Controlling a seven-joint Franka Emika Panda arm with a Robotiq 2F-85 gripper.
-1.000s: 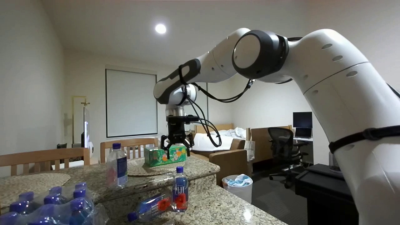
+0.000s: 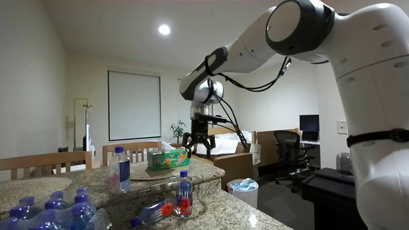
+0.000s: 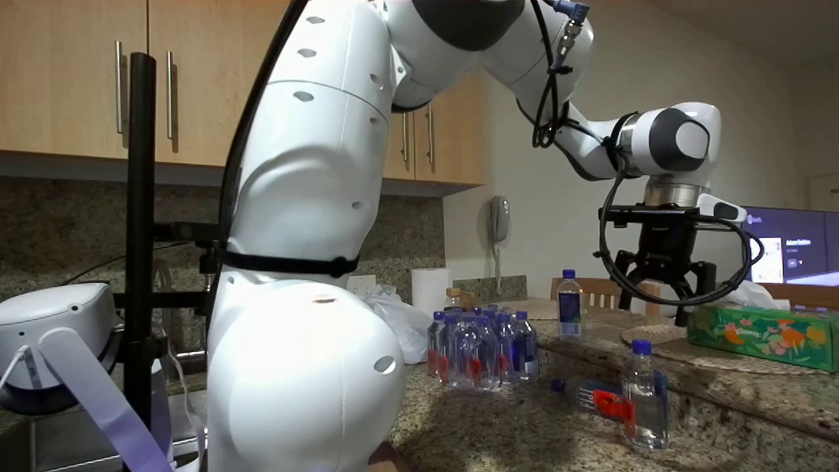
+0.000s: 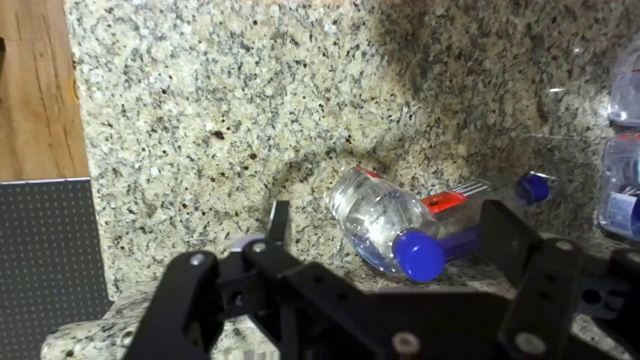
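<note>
My gripper hangs open in the air above the counter, nothing between its fingers. Below it an upright water bottle with a blue cap stands on the lower granite counter; from the wrist view this bottle appears between and beyond the spread fingers. Close beside it a second bottle lies on its side, partly covered by a finger in the wrist view. A third bottle stands on the raised ledge. The green tissue box rests on the ledge too, behind the gripper in exterior view 1.
Several wrapped bottles stand grouped on the lower counter. The raised ledge forms a step along the counter. Bare granite lies open around the upright bottle. A waste bin stands on the floor past the counter's end.
In exterior view 1 the arm and gripper have shifted right and the arm's elbow has risen. The gripper is open in both frames. The bottles and tissue box have not moved.
</note>
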